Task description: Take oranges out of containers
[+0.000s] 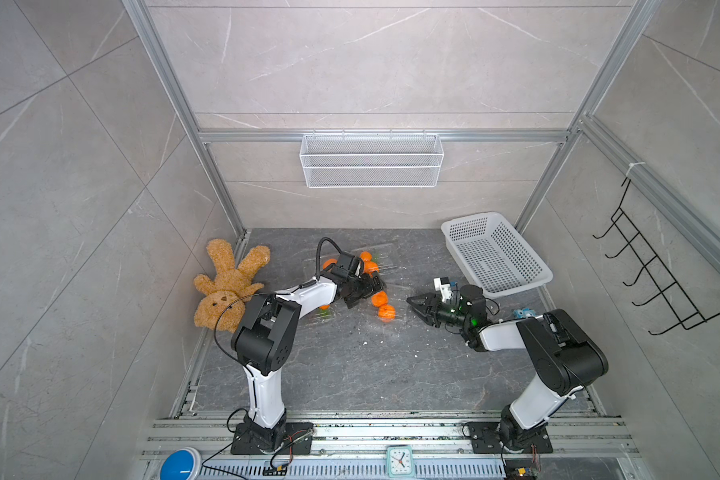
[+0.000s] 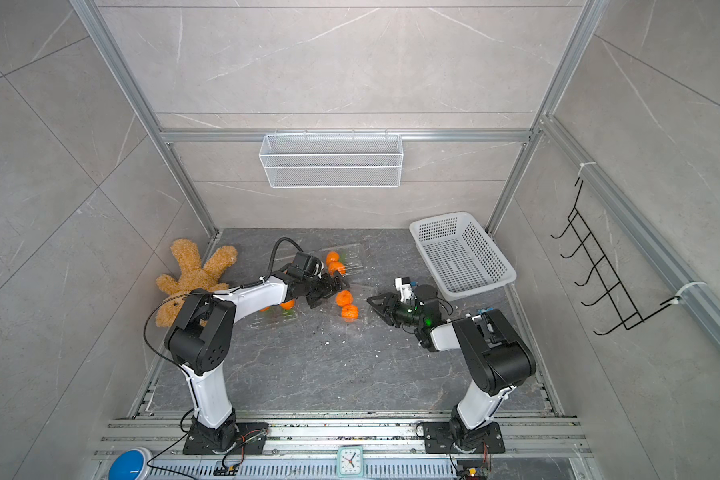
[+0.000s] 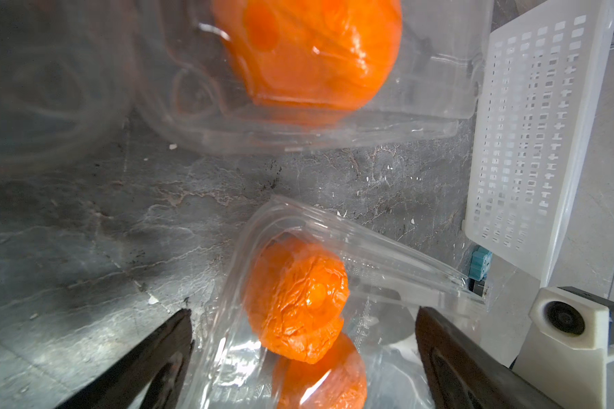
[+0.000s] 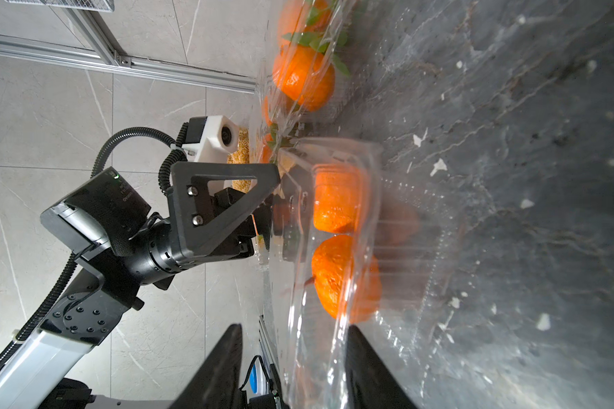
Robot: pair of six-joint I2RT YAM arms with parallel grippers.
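Observation:
A clear plastic container (image 3: 389,253) on the grey table holds two oranges, a wrinkled orange (image 3: 300,300) and a second orange (image 3: 324,378) partly cut off by the frame. My left gripper is open, its fingers on either side of this container's view. From the right, my right gripper faces the same container; its fingers stand apart, with the clear wall (image 4: 320,320) showing between them. Whether they touch it cannot be told. Another container (image 3: 416,116) with an orange (image 3: 313,47) lies behind, and more oranges (image 1: 366,261) sit in clear boxes at the back.
An empty white basket (image 1: 496,252) stands at the back right. A teddy bear (image 1: 229,284) lies on the left, and a small blue item (image 1: 524,313) is beside the right arm. The front table (image 1: 360,368) is clear.

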